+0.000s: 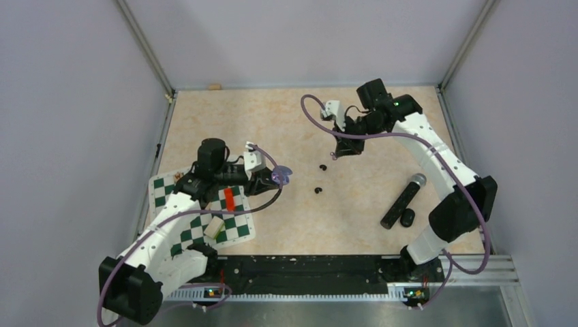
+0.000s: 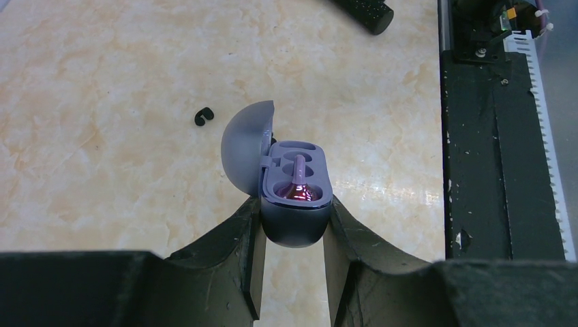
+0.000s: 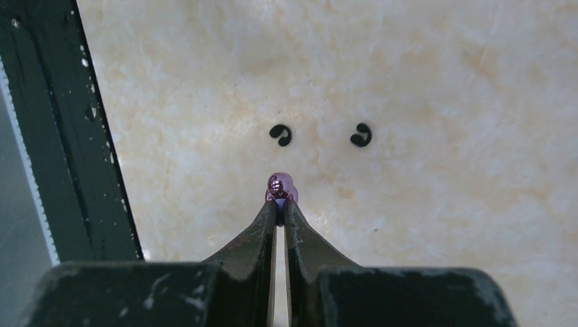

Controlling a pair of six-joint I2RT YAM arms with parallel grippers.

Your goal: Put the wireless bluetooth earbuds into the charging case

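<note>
My left gripper is shut on the purple charging case [image 2: 296, 228], which it holds above the table. The case's round lid [image 2: 244, 150] stands open to the left. One purple earbud [image 2: 300, 178] sits in the case's near end, its stem lying over the middle; the far hollow looks empty. My right gripper is shut on another purple earbud [image 3: 279, 185], whose glossy head juts beyond the fingertips. In the top view this earbud [image 1: 334, 156] hangs over the table, up and to the right of the case [image 1: 281, 176].
Two small black curled pieces [image 3: 281, 134] lie on the table between the arms. A microphone [image 1: 403, 201] and a black mouse [image 1: 407, 217] rest at the right. The left arm stands over a green checkered board [image 1: 235, 231]. Mid-table is otherwise clear.
</note>
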